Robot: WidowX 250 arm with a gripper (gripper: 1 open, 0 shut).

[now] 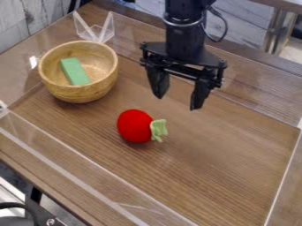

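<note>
My black gripper hangs over the middle of the wooden table, open, its two fingers spread wide and pointing down. Below it and to the left sits a red round object with a green top, like a tomato or strawberry toy, apart from the fingers. At the upper left is a light wooden bowl with a green block inside.
The right half and front of the table are bare wood. A grey wall edge runs along the upper left, and a dark object shows at the lower left corner.
</note>
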